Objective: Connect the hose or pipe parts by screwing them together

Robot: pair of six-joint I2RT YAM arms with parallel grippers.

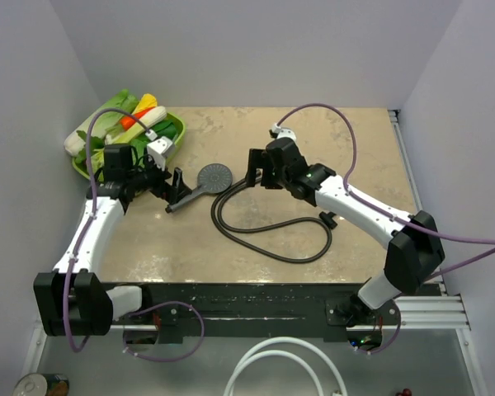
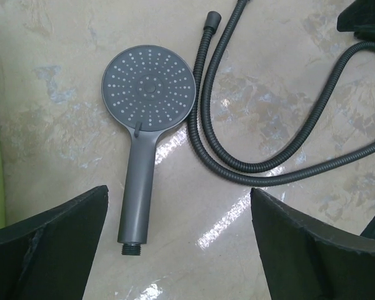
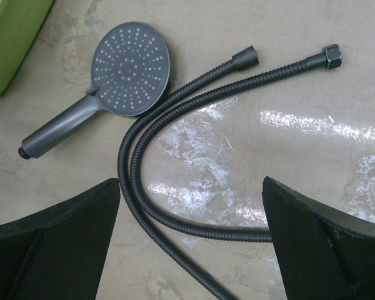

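A grey shower head point(image 1: 214, 178) point(image 2: 149, 94) point(image 3: 130, 69) lies flat on the table, its threaded handle end point(image 2: 131, 249) free. Beside it a dark ribbed hose point(image 1: 272, 257) point(image 2: 325, 164) point(image 3: 200, 231) lies in loops, with a conical end point(image 3: 245, 59) and a nut end point(image 3: 333, 57). My left gripper stands open above the handle, nothing between its fingers. My right gripper is open over the hose loops, also empty. Neither end of the hose is joined to the shower head.
A green basket point(image 1: 172, 122) of toy vegetables sits at the back left. Bare table point(image 1: 355, 132) shows at the back right. Walls stand on both sides and behind, and white hoses lie below the table's front edge.
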